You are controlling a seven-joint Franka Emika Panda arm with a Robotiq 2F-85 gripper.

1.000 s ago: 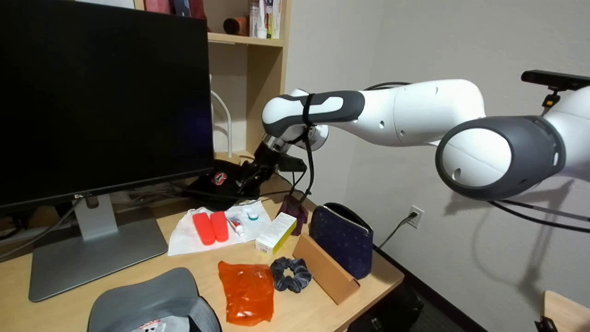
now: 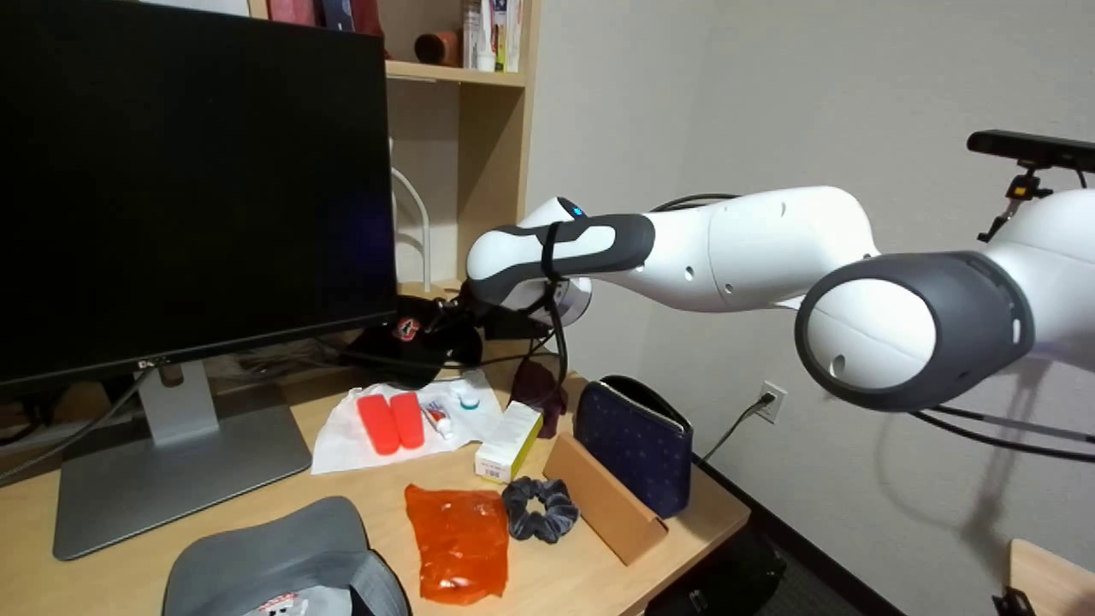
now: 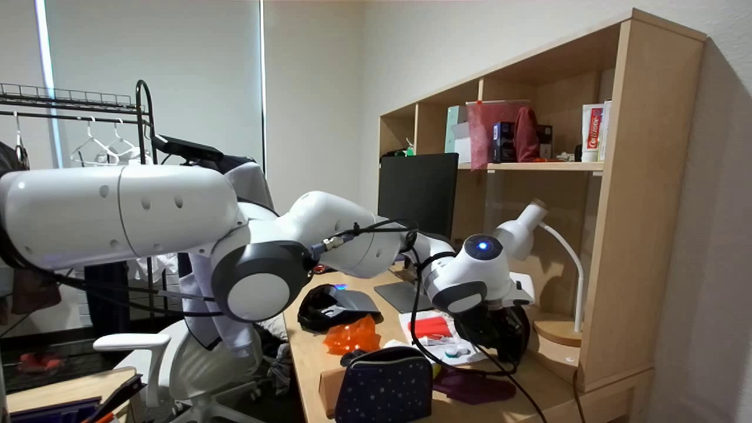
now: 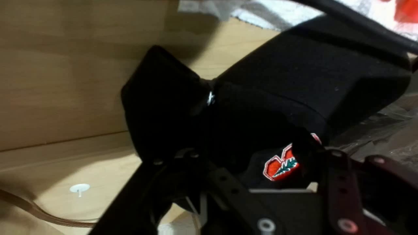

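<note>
A black cap (image 4: 333,74) with a red patch and green tree emblem lies at the back of the desk; in exterior view 1 the cap (image 2: 407,328) sits right of the monitor. Over it, in the wrist view, is my gripper. Its dark fingers stand apart, with the emblem showing between them. Black on black hides the fingertips' edges, so whether they touch the cloth is unclear. From the side, my gripper (image 2: 448,311) reaches down and left to the cap.
A lamp (image 3: 578,282) stands close behind the hand. Nearby are the monitor (image 2: 195,185), a white cloth (image 2: 339,436) with red cases, a yellow-white box (image 2: 510,441) and a navy pouch (image 2: 634,441). Loose cables hang off the arm.
My arm has come down and a little to the left, bringing the gripper lower at the cap. The cap and most other desk items look unmoved, but the yellow-white box and a maroon cloth have shifted a little.
</note>
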